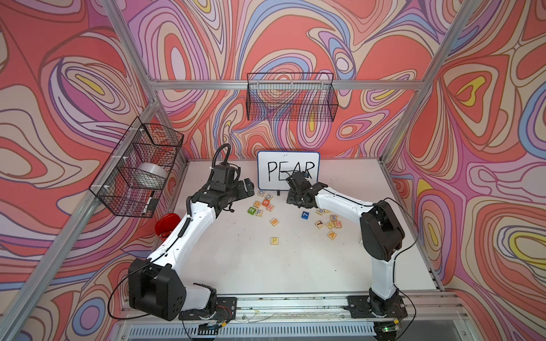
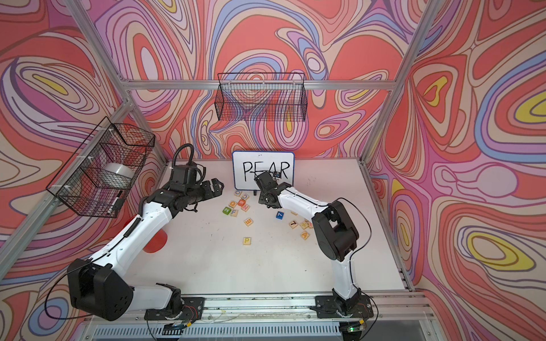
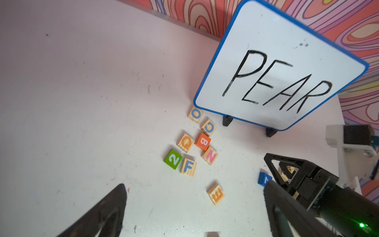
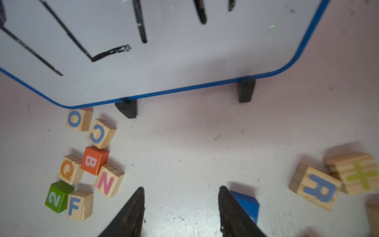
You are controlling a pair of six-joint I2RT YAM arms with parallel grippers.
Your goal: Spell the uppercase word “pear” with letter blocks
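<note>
A whiteboard [image 3: 279, 67] reading PEAR stands at the table's back. A P block [image 1: 274, 240] sits alone at front centre, with an E block [image 3: 215, 194] farther back. An A block [image 1: 332, 234] lies to the right, and an R-like blue-lettered block [image 4: 315, 185], partly blurred, lies to the right of a blue block [image 4: 244, 206]. My left gripper [image 1: 244, 190] hangs over the left side, fingers apart and empty. My right gripper [image 1: 293, 199] hovers before the board, its fingers apart in its wrist view, with nothing seen between them.
Other blocks, such as the green 2 [image 3: 173, 159] and red B [image 3: 203, 141], cluster left of centre; several more lie at right. A red bucket [image 1: 167, 226] is at the left edge. The front of the table [image 1: 301, 267] is mostly clear.
</note>
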